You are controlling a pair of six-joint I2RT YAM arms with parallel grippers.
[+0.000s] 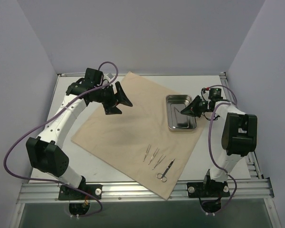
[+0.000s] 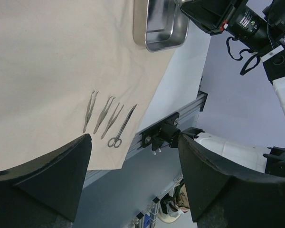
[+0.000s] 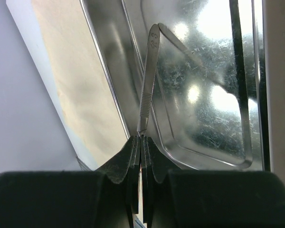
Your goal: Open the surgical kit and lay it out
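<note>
The steel tray stands on the beige cloth at the right. My right gripper reaches into it, its fingers closed on the narrow end of a scalpel handle. In the right wrist view the handle's rounded far end meets its reflection in the tray floor, and the end at my fingertips is raised. Over the cloth, left of the tray, my left gripper is open and empty. Tweezers, two more slender instruments and scissors lie side by side near the cloth's front corner.
The middle of the cloth, between the left gripper and the laid-out instruments, is bare. White table shows right of the cloth. Grey walls enclose the back and sides. Metal rails run along the front edge.
</note>
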